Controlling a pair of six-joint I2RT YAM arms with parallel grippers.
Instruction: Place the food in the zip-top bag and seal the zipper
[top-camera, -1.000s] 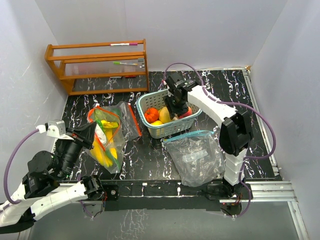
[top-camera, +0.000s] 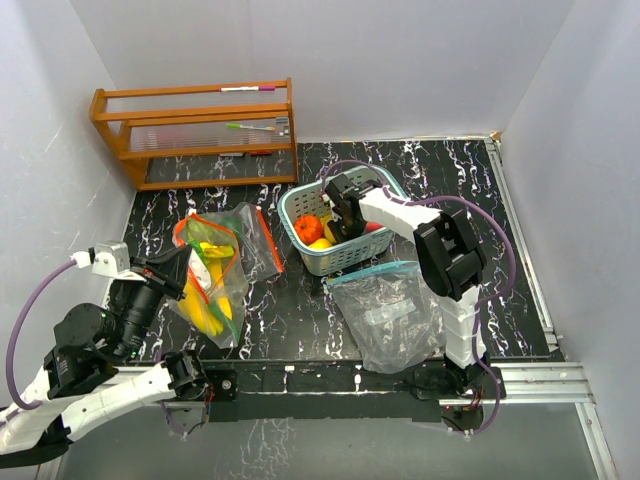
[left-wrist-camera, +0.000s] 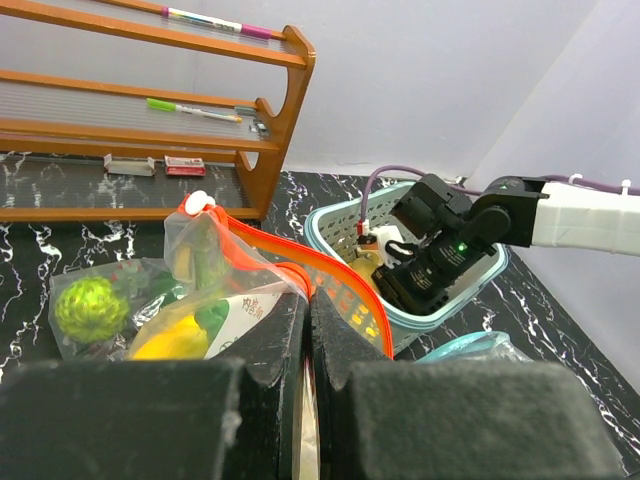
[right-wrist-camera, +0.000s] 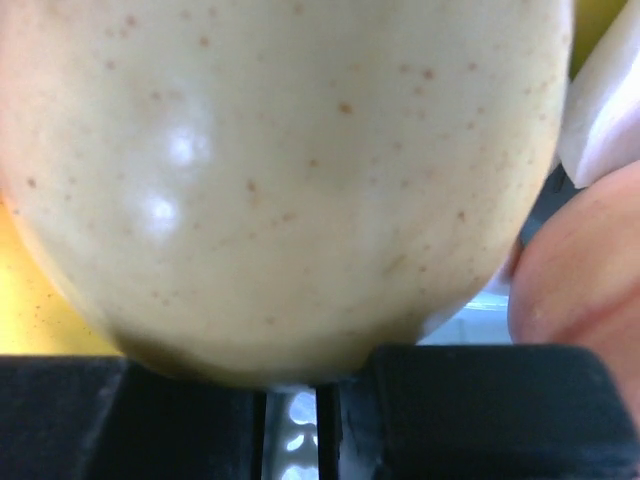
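My left gripper is shut on the orange-zippered edge of an open bag (top-camera: 226, 290) holding yellow food and something white, at left in the top view. My right gripper is down inside the grey-blue basket (top-camera: 330, 262), its fingers part open beneath a pale speckled rounded item (right-wrist-camera: 280, 180) that fills the right wrist view; whether it grips that item I cannot tell. An orange pumpkin-like item (top-camera: 307, 228) and yellow items (top-camera: 320, 243) share the basket.
An empty clear bag (top-camera: 385, 320) lies in front of the basket. Another bag (top-camera: 255, 250) lies beside the filled one. A wooden rack (top-camera: 200, 135) stands at the back left. Dark counter shows at the far right.
My right arm has moved lower into the basket, and the basket has shifted slightly. The left arm has not moved.
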